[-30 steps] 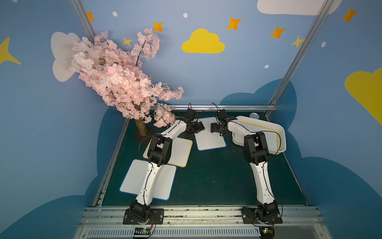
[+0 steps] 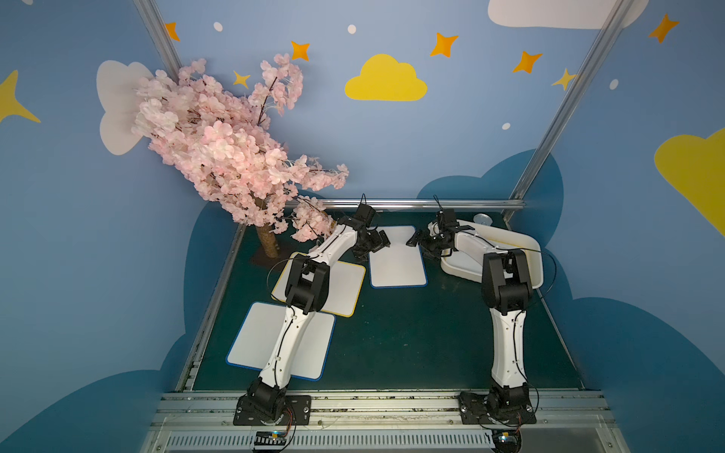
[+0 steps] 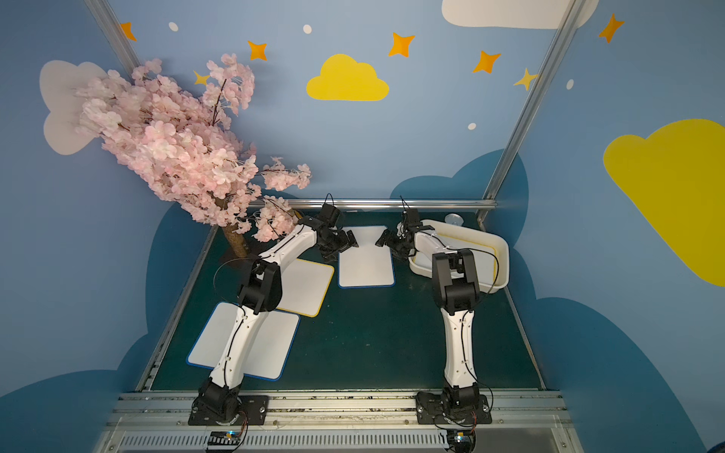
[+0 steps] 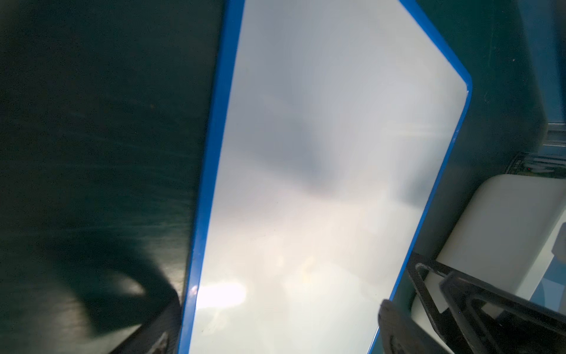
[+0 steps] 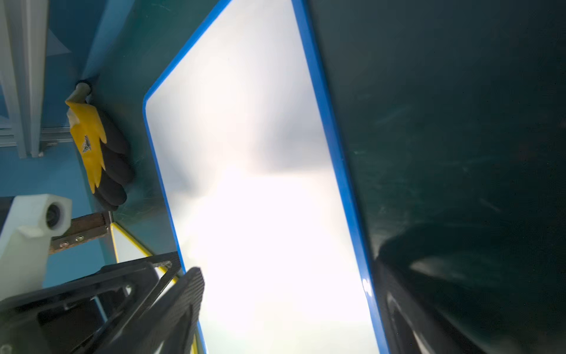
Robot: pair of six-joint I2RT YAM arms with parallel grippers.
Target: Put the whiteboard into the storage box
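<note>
A white board with a blue edge (image 2: 397, 264) lies flat on the dark green table, left of the storage box (image 2: 460, 275). At its left side, near the far end, my left gripper (image 2: 383, 244) stands open. My right gripper (image 2: 416, 243) is open at the opposite side of the same board. In the left wrist view one finger (image 4: 158, 335) shows beside the blue edge; in the right wrist view a finger (image 5: 406, 312) is just outside the other blue edge. Neither holds the board. Inside the off-white box lies a yellow-edged board (image 3: 487, 260), partly hidden by the right arm.
Another yellow-edged board (image 2: 343, 285) and a blue-edged one (image 2: 249, 339) lie under the left arm. A blossom tree (image 2: 268, 240) rises at the back left. Yellow and black gloves (image 5: 94, 141) lie near the back. The front middle of the table is clear.
My right gripper has shifted right, toward the box. The middle board has turned slightly and now lies straighter, its near edge a little closer to the front. The left gripper has barely moved.
</note>
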